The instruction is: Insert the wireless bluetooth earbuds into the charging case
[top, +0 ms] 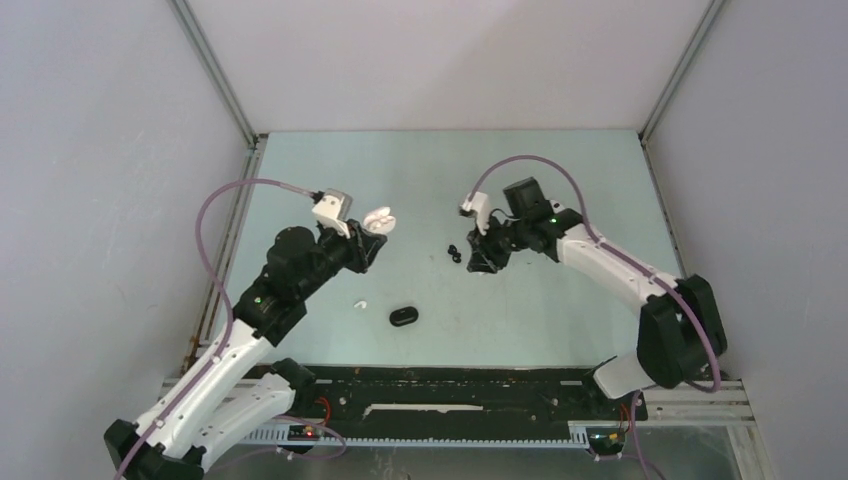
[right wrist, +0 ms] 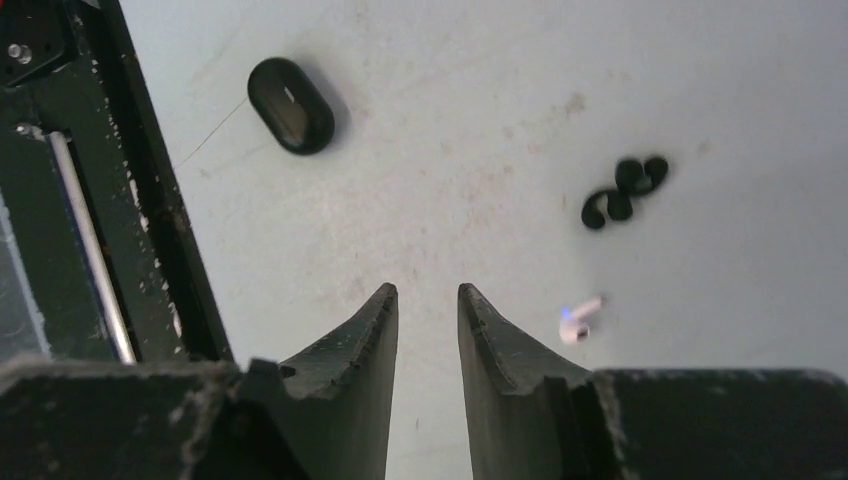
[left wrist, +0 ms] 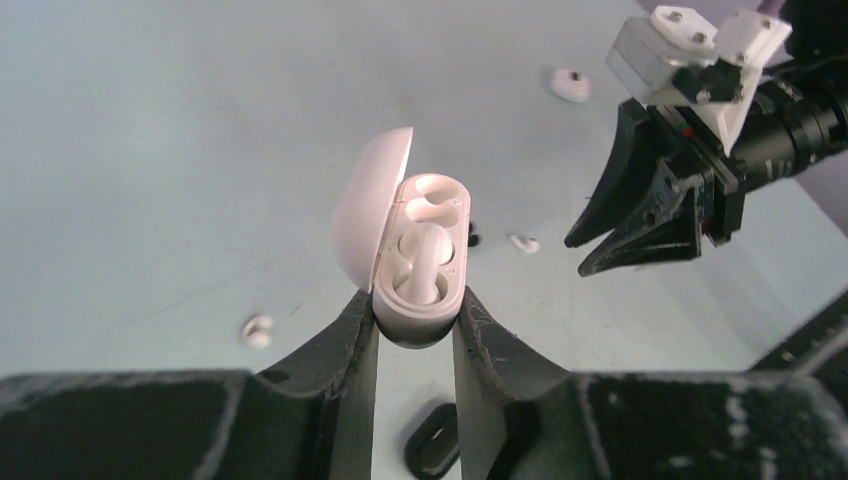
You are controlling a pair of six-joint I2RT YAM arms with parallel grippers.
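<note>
My left gripper is shut on the open white charging case [left wrist: 438, 205], held in the air left of centre in the top view [top: 380, 221]. My right gripper [top: 480, 262] hovers over the mat, part open and empty in its wrist view [right wrist: 428, 300]. Below it lie a small white earbud [right wrist: 580, 320] and black earbuds [right wrist: 625, 190]. Another white earbud [top: 361, 304] lies under the left arm's side. A white piece sits in one well of the held case.
A black oval case [top: 404, 316] lies near the front centre. The back of the mat [top: 420, 160] is clear. The dark front rail [right wrist: 140, 250] borders the mat.
</note>
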